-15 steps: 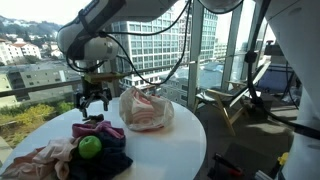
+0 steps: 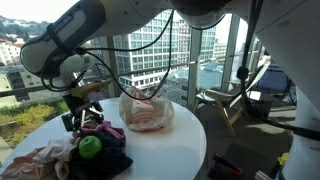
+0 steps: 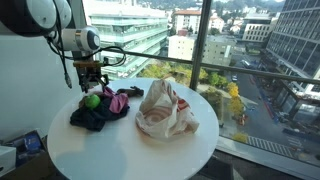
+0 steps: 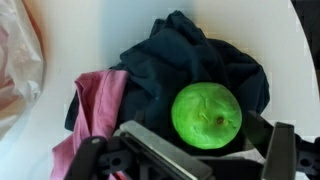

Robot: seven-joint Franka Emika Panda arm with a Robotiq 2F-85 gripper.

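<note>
A round green fruit (image 4: pixel 206 115) rests on a heap of dark cloth (image 4: pixel 175 60); exterior view 1 shows the same fruit (image 2: pixel 90 147) at the front of the heap. My gripper is open, its fingers (image 4: pixel 277 150) spread at the bottom edge of the wrist view with the fruit between and beyond them. In exterior view 1 the gripper (image 2: pixel 80 122) hangs above the heap, close behind the fruit. Pink cloth (image 4: pixel 97 110) lies beside the dark cloth. Nothing is held.
A crumpled white plastic bag (image 3: pixel 167 112) with something reddish inside stands on the round white table (image 3: pixel 110 150). Bare tabletop lies in front of the bag. Large windows stand behind the table, and a folding chair (image 2: pixel 235 100) is off to the right.
The arm has swung left and come lower and nearer the heap, its gripper now closer to the fruit. The fruit, cloths and bag have stayed put.
</note>
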